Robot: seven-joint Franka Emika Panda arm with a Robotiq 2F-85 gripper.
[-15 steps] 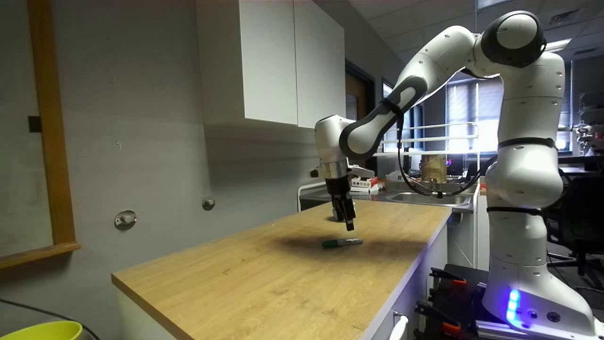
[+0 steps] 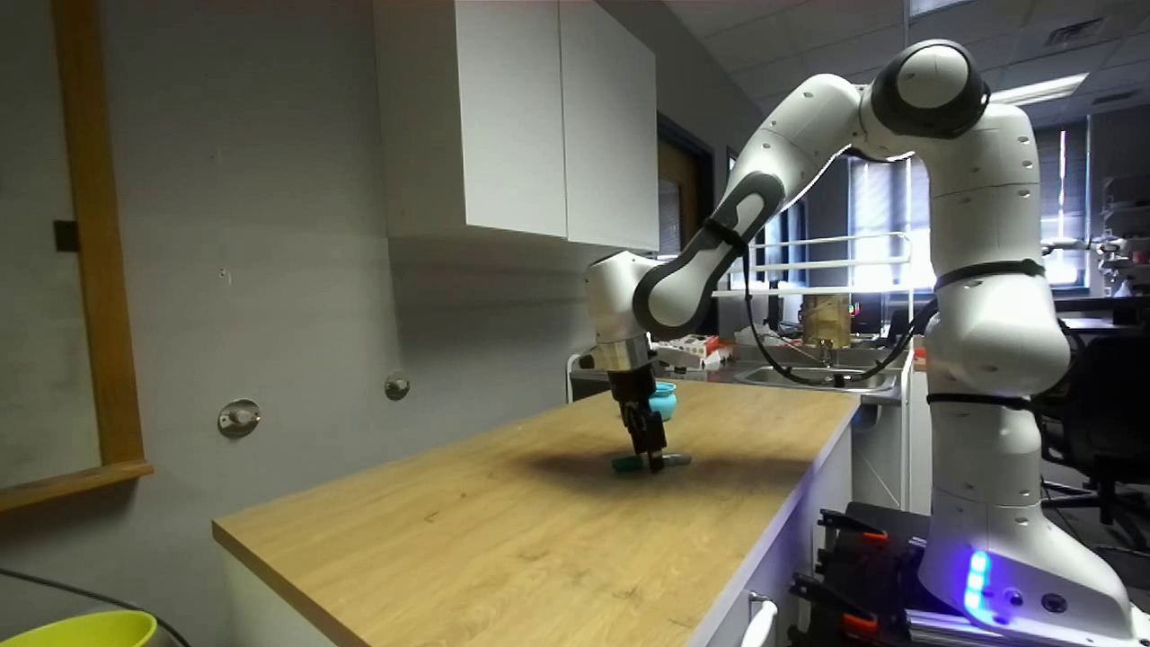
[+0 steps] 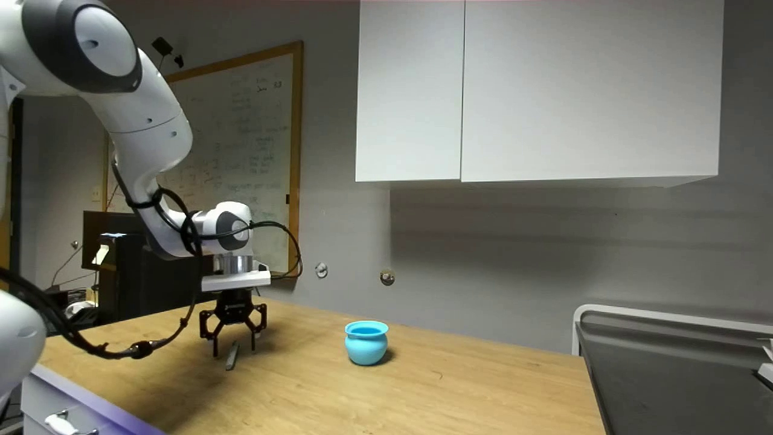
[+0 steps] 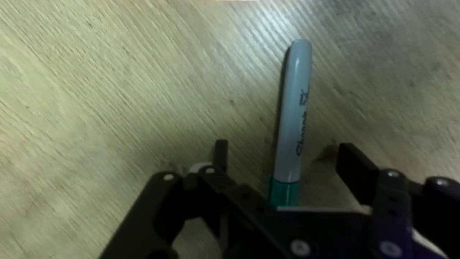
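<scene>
A grey Sharpie marker with a green cap end lies flat on the wooden counter. In the wrist view it runs between the two fingers of my gripper, which is open around it with a gap on both sides. Its green end is partly hidden behind the gripper's body. From the first exterior view, my gripper is down at the marker, close to the counter. The second exterior view shows the fingers of the gripper apart, with the marker between and below them.
A turquoise pot stands upright on the counter, well apart from the gripper. White cabinets hang on the wall above. Much of the counter around the marker is clear.
My gripper has come down from above the marker to counter height around it. The marker appears to lie in the same place.
</scene>
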